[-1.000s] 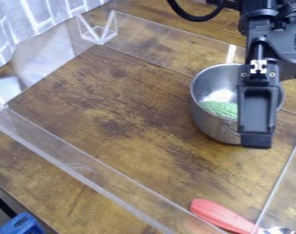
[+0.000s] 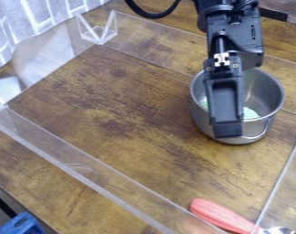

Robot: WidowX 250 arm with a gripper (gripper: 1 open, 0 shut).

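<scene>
A black robot gripper (image 2: pixel 224 105) hangs over a steel pot (image 2: pixel 258 110), its lower end in front of the pot's left part and covering much of it. A little pale green content shows inside the pot behind the gripper. Whether the gripper is open or shut cannot be made out.
A spoon with a red handle (image 2: pixel 221 216) lies at the bottom right. Clear plastic walls (image 2: pixel 89 168) border the wooden work area (image 2: pixel 114 110), whose left and middle are clear. A blue object (image 2: pixel 21 225) sits at the lower left corner, outside the walls.
The gripper has moved left and up from the pot's right side to over its left part. The pot and spoon look to be in the same places.
</scene>
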